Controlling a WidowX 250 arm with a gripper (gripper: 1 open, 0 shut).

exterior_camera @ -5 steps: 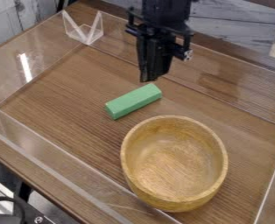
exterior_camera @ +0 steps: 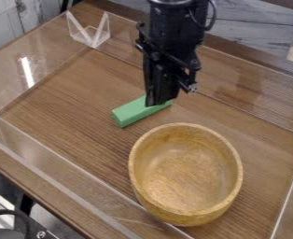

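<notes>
A black gripper [exterior_camera: 157, 86] hangs over the middle of the wooden table, its fingers pointing down just above a green block [exterior_camera: 132, 115]. The block lies flat at a slant, its far end partly hidden by the gripper. Whether the fingers hold anything or how far they are apart is hard to tell. A round yellow bowl [exterior_camera: 184, 175] sits in front of the block, to the lower right.
Clear plastic pieces stand at the upper left and left edge. A pale marbled surface [exterior_camera: 255, 28] is at the back right. Dark cables lie at the lower left. The table's left and right parts are clear.
The gripper has come down and slightly toward the camera, closer to the green block, now covering its far end. The bowl and block show no clear movement.
</notes>
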